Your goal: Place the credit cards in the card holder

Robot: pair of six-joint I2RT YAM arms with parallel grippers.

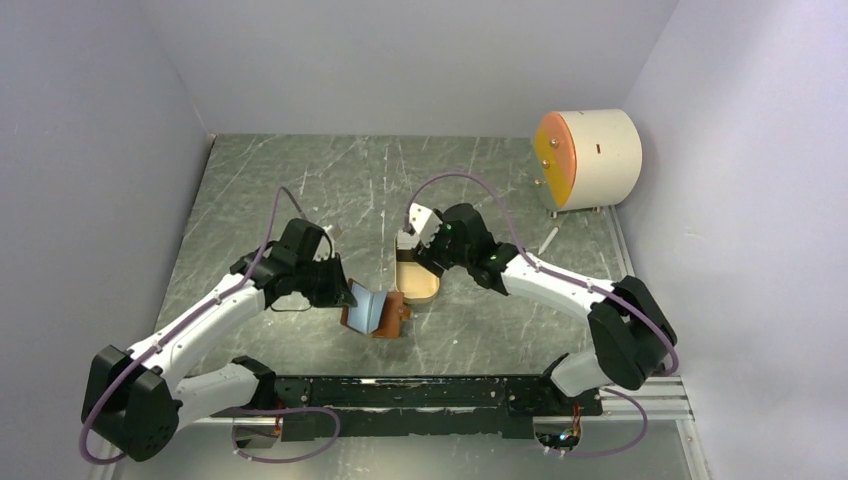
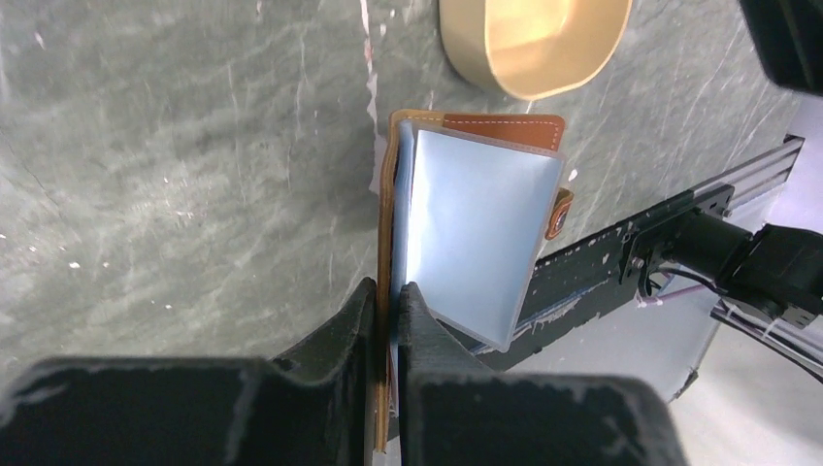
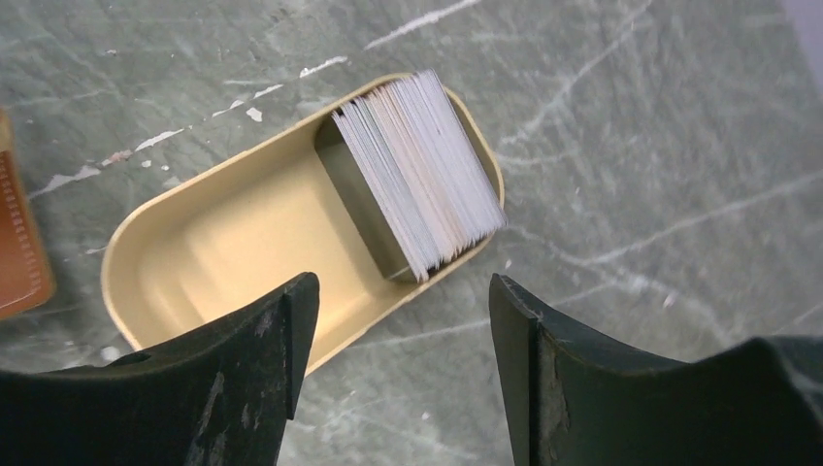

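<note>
The brown card holder (image 2: 386, 243) stands open, with pale translucent sleeves (image 2: 480, 228) fanned out. My left gripper is shut on one cover edge of it. A row of white cards (image 3: 422, 170) stands upright at one end of an oval cream box (image 3: 243, 238). Above this box hangs my right gripper, its fingers (image 3: 291, 320) apart and nothing between them. The cards lie beyond the fingertips in the right wrist view. In the top view, the right gripper (image 1: 425, 250) partly covers the box.
On the right at the back is a white rounded cabinet (image 1: 600, 160) with an orange and yellow front. A small white stick (image 1: 548, 240) lies nearby. The marble table (image 1: 300, 165) is bare at the back left.
</note>
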